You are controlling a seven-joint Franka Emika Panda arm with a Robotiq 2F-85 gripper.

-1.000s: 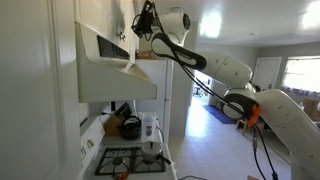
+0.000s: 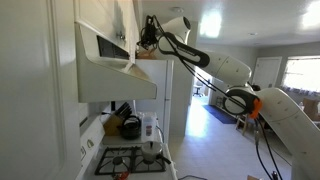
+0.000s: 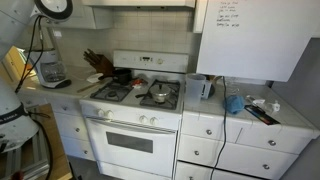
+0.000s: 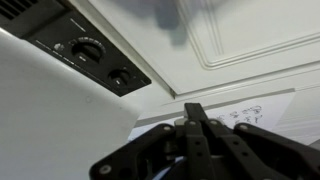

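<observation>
High up by the upper cabinets, my gripper (image 2: pixel 148 34) is above the range hood (image 2: pixel 115 80). In the wrist view the two dark fingers of the gripper are together, with nothing visible between them. A black panel with two knobs (image 4: pixel 89 49) lies to the upper left of the fingers there. A white cabinet door (image 4: pixel 245 30) with a raised frame fills the upper right. Below it is a white sheet with handwriting (image 4: pixel 245 112). Exterior view 2 shows only parts of the arm, and the gripper is out of sight.
The stove (image 3: pixel 135 115) holds a pot (image 3: pixel 160 92) on a burner. Left of it stand a knife block (image 3: pixel 100 63) and a coffee maker (image 3: pixel 50 68). On the right counter are a pitcher (image 3: pixel 195 86) and a blue item (image 3: pixel 234 103). Open floor lies beyond the stove.
My gripper and the end of the arm have moved a little downward beside the upper cabinets. The things on the stove and counter have stayed put.
</observation>
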